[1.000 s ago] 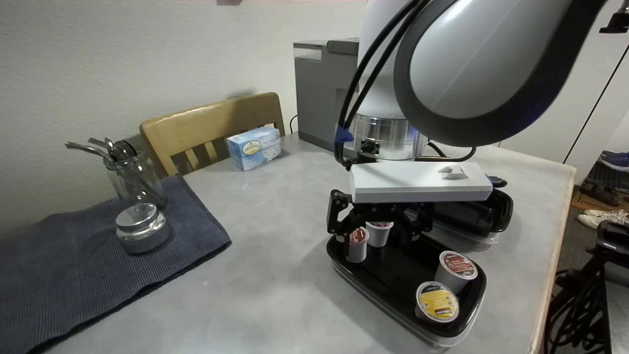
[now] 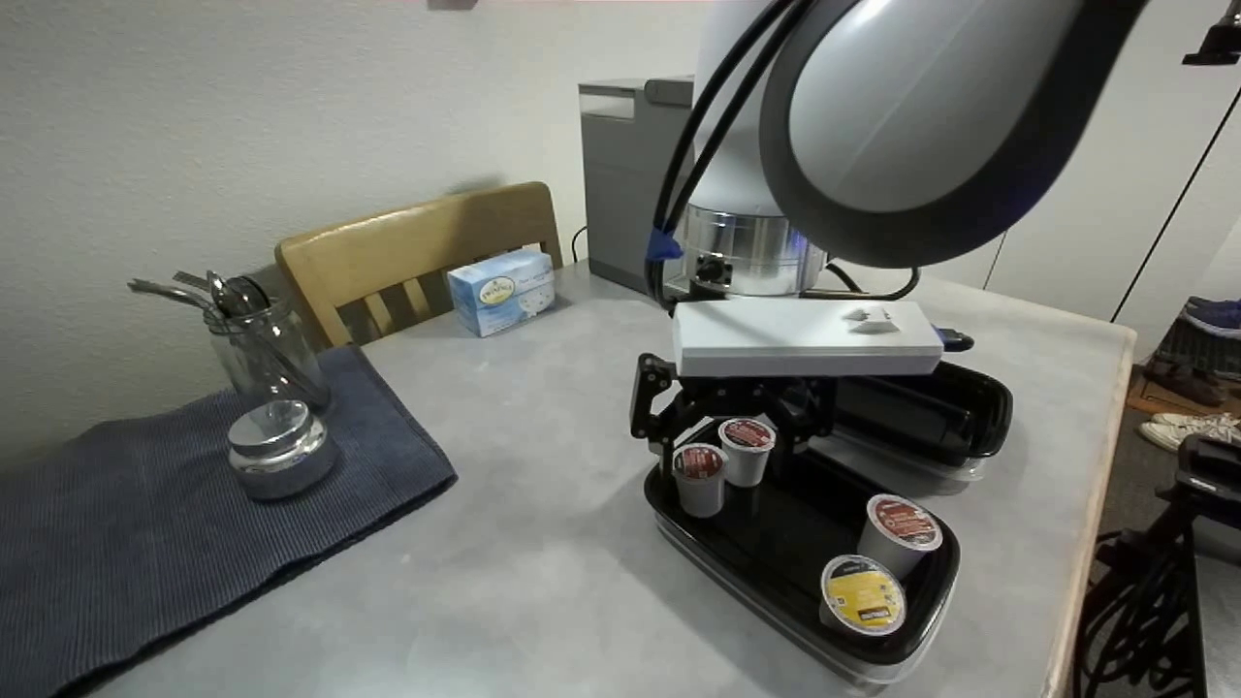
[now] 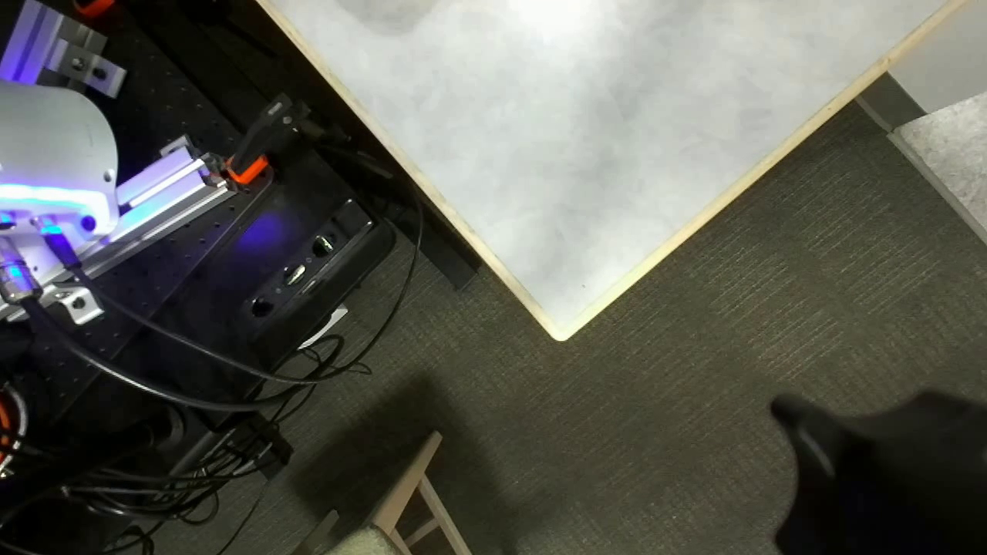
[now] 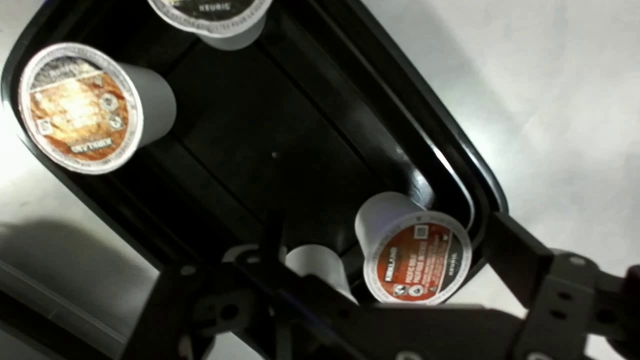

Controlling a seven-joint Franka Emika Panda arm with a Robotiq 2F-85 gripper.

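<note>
Several coffee pods stand in a black tray (image 2: 791,523) on the table. In exterior view 1, a red-lidded pod (image 2: 700,479) and a second red-lidded pod (image 2: 746,454) are at its far end. Another red-lidded pod (image 2: 902,533) and a yellow-lidded pod (image 2: 862,595) occupy the near end. My gripper (image 2: 726,452) is open over the far end. In the wrist view, a red-lidded pod (image 4: 418,258) shows between the spread fingers; a second pod (image 4: 316,264) is partly hidden by the gripper. Whether the fingers touch either pod, I cannot tell.
Another black container (image 2: 931,413) lies behind the tray, partly under the gripper. A blue tea box (image 2: 502,293) rests near the chair. On the blue mat (image 2: 151,512) are a silver-lidded jar (image 2: 279,448) and a glass (image 2: 262,355) with utensils. Mid-table is clear.
My gripper has risen and shifted slightly left in exterior view 1, uncovering more of the two far pods. The pods and tray look unmoved.
</note>
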